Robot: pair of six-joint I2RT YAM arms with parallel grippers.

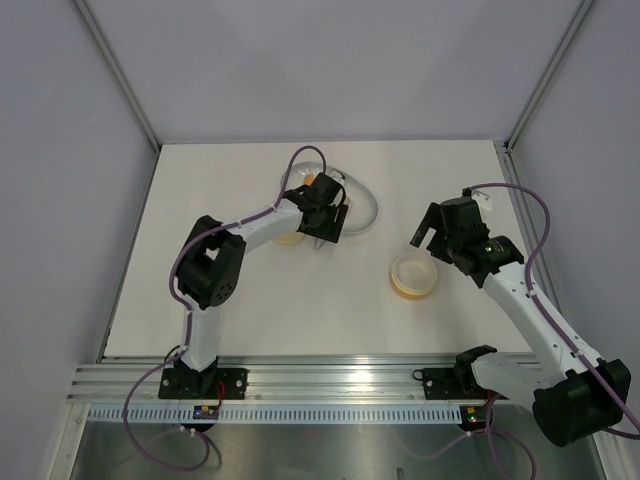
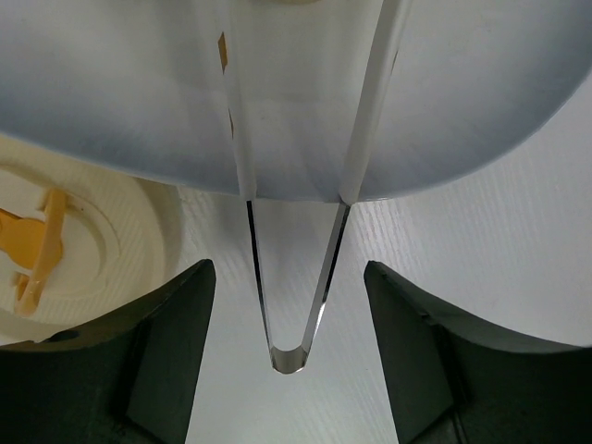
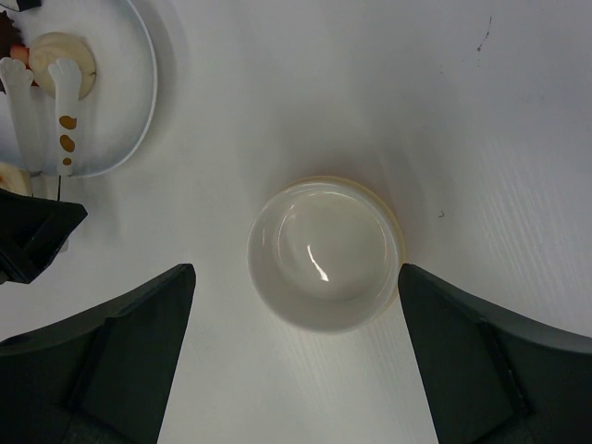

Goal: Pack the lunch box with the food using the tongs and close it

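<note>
A grey oval tray (image 1: pixel 362 208) holds food pieces, with a pair of white tongs (image 2: pixel 363 120) reaching over its rim onto the table. My left gripper is part open over the metal loop end of the tongs, its fingers either side. A cream round lid (image 2: pixel 102 213) with an orange piece lies left of it. My right gripper stands open above a round bowl with an orange underside (image 3: pixel 319 264), nothing between its fingers.
The white table (image 1: pixel 190 300) is clear at the left, the front and the back right. Metal rails edge it.
</note>
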